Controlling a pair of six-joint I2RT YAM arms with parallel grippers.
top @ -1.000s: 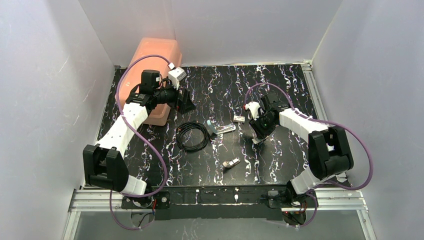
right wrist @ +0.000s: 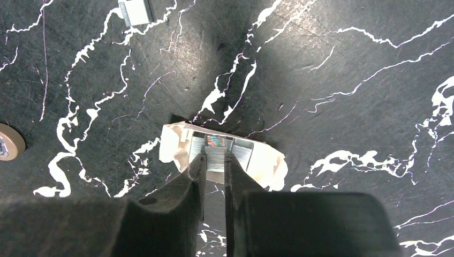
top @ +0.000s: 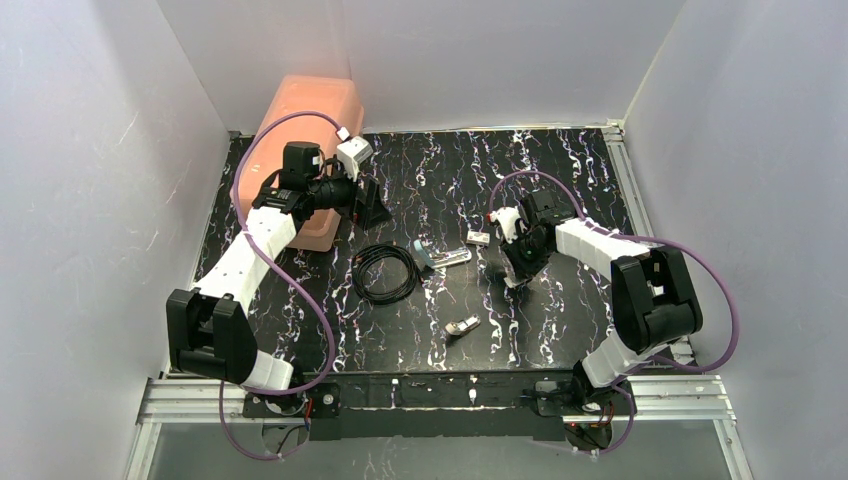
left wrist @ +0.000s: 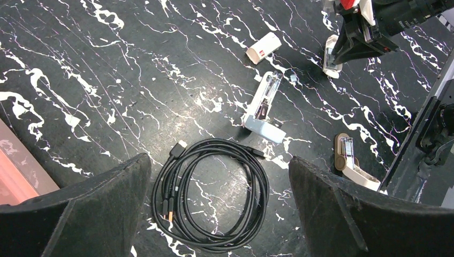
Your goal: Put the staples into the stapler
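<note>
In the right wrist view, an opened pale carton (right wrist: 170,145) with silvery staples (right wrist: 243,152) lies on the table. My right gripper reaches down into it, narrow fingertips on either side of one short staple strip (right wrist: 216,147). Whether they press on that strip cannot be told. The long stapler (left wrist: 266,96) lies opened in the left wrist view, a blue-grey part (left wrist: 266,130) at its near end. A tan and white stapler-like piece (left wrist: 361,170) with metal inside rests farther right. My left gripper stands wide open above the table, empty.
A coiled black cable (left wrist: 260,203) lies beneath the left gripper. A small white box (left wrist: 264,47) and a loose staple piece (left wrist: 293,78) sit near the stapler. The orange bin (top: 318,100) stands back left. Clear table stretches across the back middle.
My right arm has shifted slightly leftward over the last second, its gripper staying low at the carton. The left arm, stapler and cable have not moved.
</note>
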